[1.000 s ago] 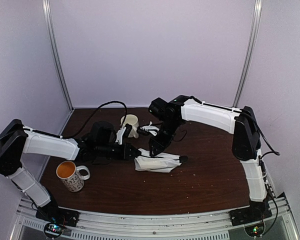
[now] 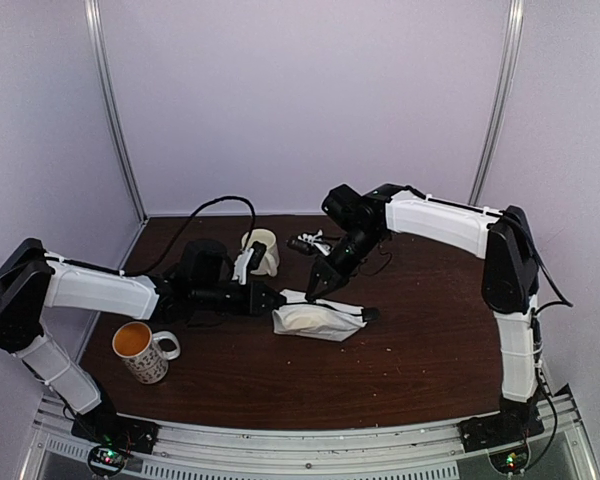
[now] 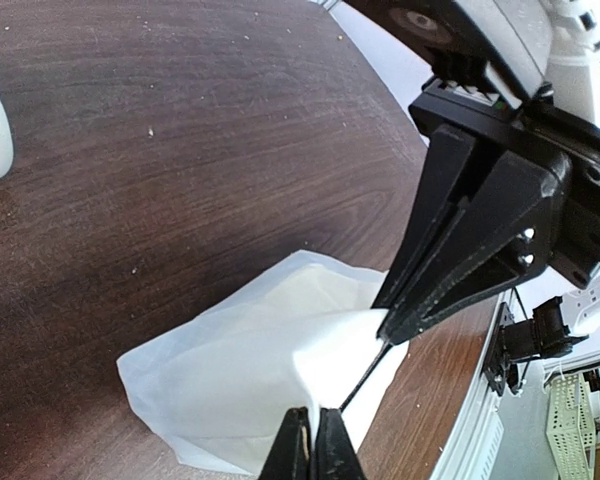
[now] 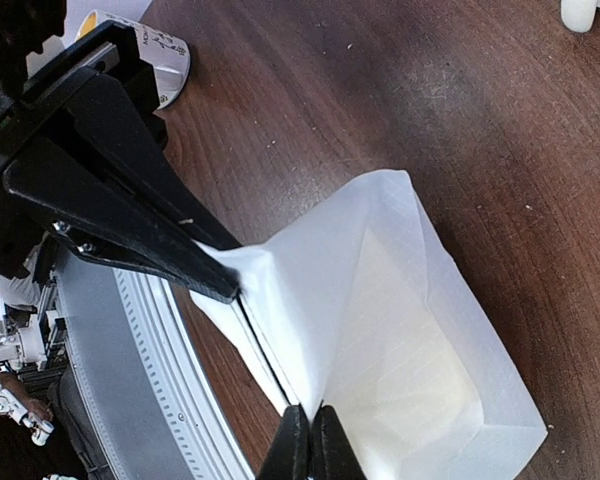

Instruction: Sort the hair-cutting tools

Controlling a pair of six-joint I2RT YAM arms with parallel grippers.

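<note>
A white, translucent bag [image 2: 310,322] [image 3: 220,380] [image 4: 430,370] lies mid-table with a thin black zip [image 2: 370,314] along it. My left gripper [image 2: 278,300] is shut on the bag's edge, as seen in the left wrist view. My right gripper [image 2: 314,294] is shut at the bag from above, its fingertips at the white edge; whether it pinches the bag is hard to tell.
A patterned mug with orange inside [image 2: 140,350] stands at the front left. A white mug [image 2: 264,250] stands behind the arms. The table's right and front middle are clear.
My right arm has moved right and up, and the white bag has shifted and lifted slightly with its shape changed. The left arm is nearly still.
</note>
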